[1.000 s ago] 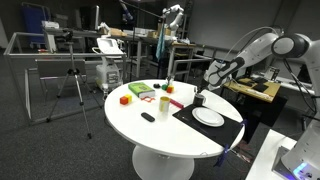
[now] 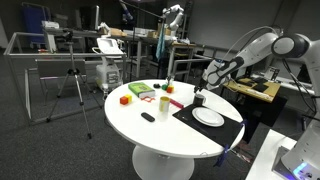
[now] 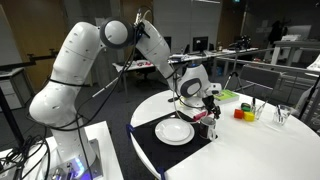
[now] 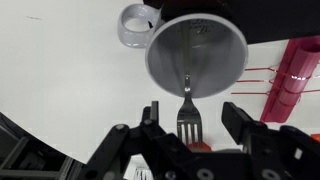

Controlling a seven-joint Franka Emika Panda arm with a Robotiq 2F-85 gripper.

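A grey mug (image 4: 160,64) with its handle to the left fills the upper middle of the wrist view. A metal fork (image 4: 187,88) stands in it, handle end inside and tines outside the rim. My gripper is part open, its black fingers (image 4: 150,118) on either side of the fork's tines, with gaps visible on both sides. In the second exterior view the mug (image 3: 208,128) stands on the table by the black mat, just under the gripper. The fork is hard to make out there.
A white plate (image 2: 208,116) lies on the black mat (image 2: 225,130). A red rack-like item (image 4: 294,78) lies right of the mug in the wrist view. A yellow cup (image 2: 164,104) and a dark remote-like object (image 2: 148,117) stand apart. The table's front left is clear.
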